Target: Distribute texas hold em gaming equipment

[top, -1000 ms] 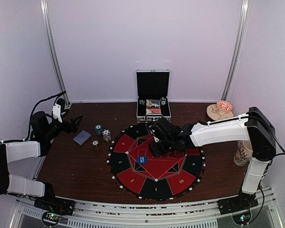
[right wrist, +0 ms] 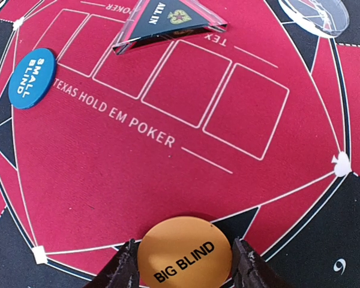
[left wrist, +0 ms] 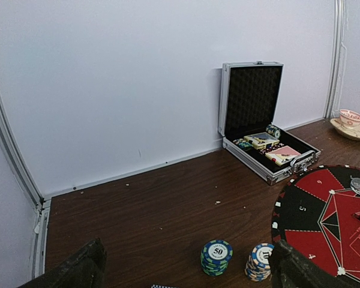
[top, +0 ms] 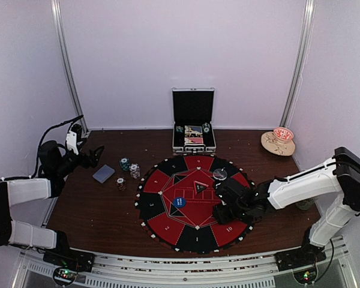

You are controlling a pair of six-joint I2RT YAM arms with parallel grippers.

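My right gripper is shut on an orange BIG BLIND disc, low over the mat's near-right area beside a spade mark. The blue SMALL BLIND disc lies on the red poker mat, near the triangular ALL IN marker and a clear round disc. Chip stacks and a deck of cards sit left of the mat. The open silver case holds cards and chips at the back. My left gripper stands open and empty above the table's left side.
A pale saucer with a bowl sits at the back right. A container at the right edge is mostly hidden by my right arm. Bare table lies between the left chip stacks and the back wall.
My right arm has moved right and toward the front from the mat's middle, uncovering the ALL IN marker. The left arm is unchanged.
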